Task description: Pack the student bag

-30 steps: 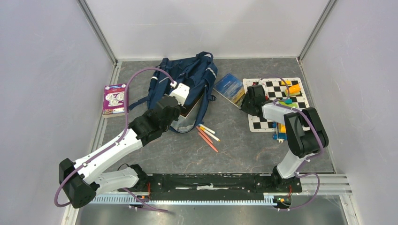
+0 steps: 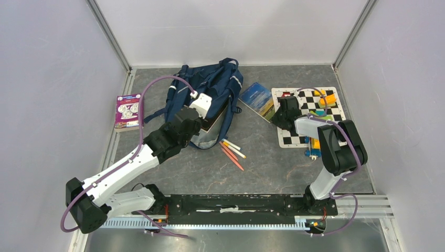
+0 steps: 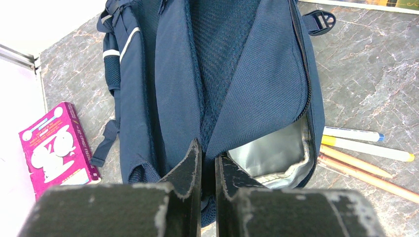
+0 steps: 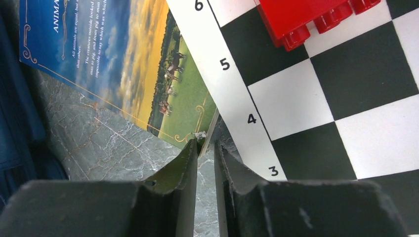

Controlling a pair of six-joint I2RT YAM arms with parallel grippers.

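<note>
A navy bag (image 2: pixel 212 79) lies at the back, its mouth gaping towards the front. My left gripper is shut on a fold of the bag's fabric (image 3: pixel 254 91). Flat on the table to the bag's right is a thin blue and yellow book (image 4: pixel 118 64). My right gripper stands part open at the book's near corner, one fingertip against that corner and the other between it and the chessboard (image 4: pixel 291 98). Whether the book's edge is between the fingers cannot be told for sure. A pink boxed book (image 2: pixel 128 111) sits at the far left.
Several pens and pencils (image 2: pixel 233 149) lie in front of the bag. Toy bricks, among them a red one (image 4: pixel 316 19) and an orange one (image 2: pixel 328 101), rest on the chessboard. The table's front middle is clear.
My right gripper has shifted only slightly around the book's near corner. The left arm, the bag and the book look unmoved.
</note>
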